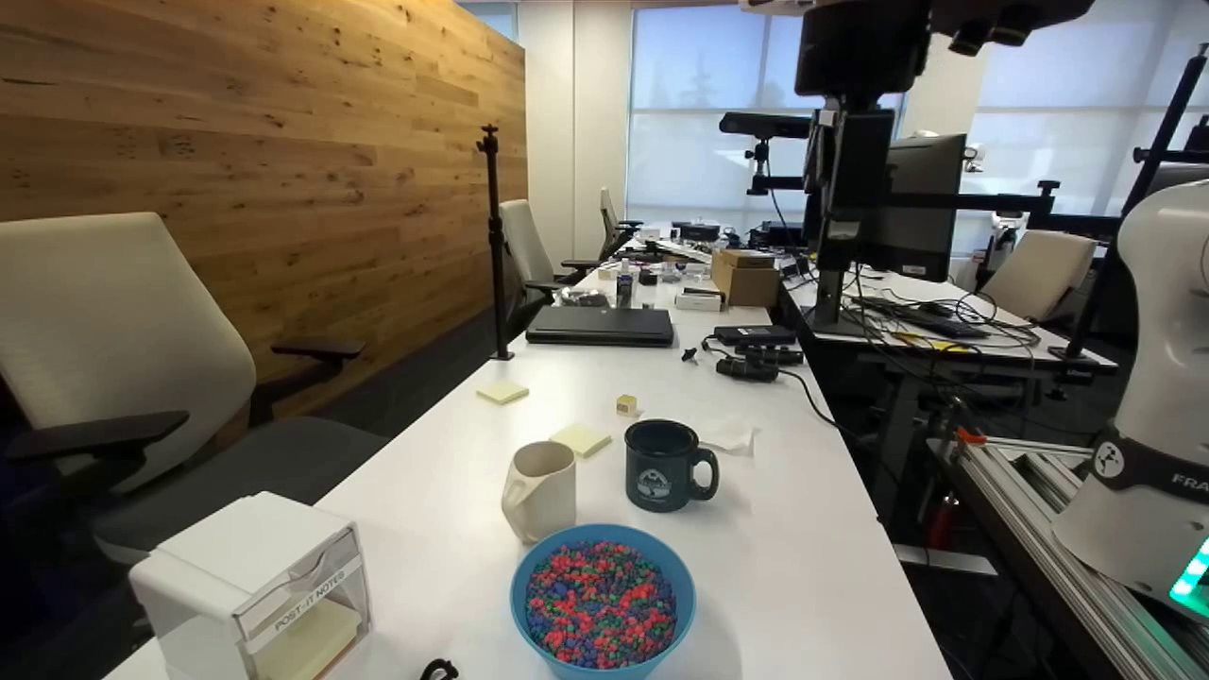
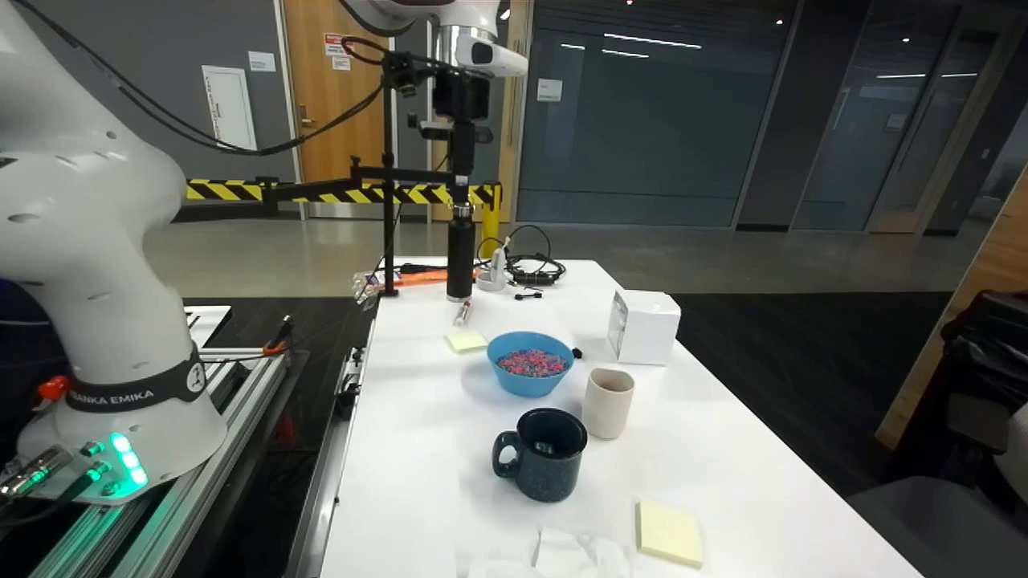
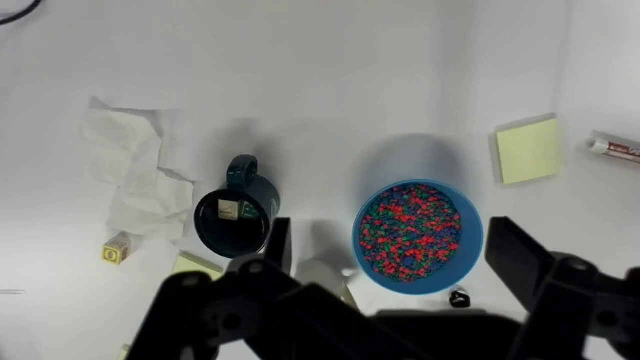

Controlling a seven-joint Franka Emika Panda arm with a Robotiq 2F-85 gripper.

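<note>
My gripper stands open high above the table, its two black fingers wide apart with nothing between them. Below it in the wrist view is a blue bowl [image 3: 473,240] full of small red, green and blue pieces. A dark green mug [image 2: 547,474] stands upright nearby; inside it the wrist view shows a pale lettered block [image 3: 228,209] and something green beside it. The cream cup [image 1: 540,489] sits between mug and bowl at the chair side, partly hidden by my gripper in the wrist view. A small yellow lettered block [image 1: 626,403] lies beyond the mug.
Crumpled white tissue [image 3: 135,168] lies near the mug. Sticky-note pads, including one yellow pad [image 3: 529,151], and a marker [image 3: 616,148] are on the table. A white Post-it dispenser [image 2: 643,327] stands beside the bowl. The table strip on the robot's side is mostly clear.
</note>
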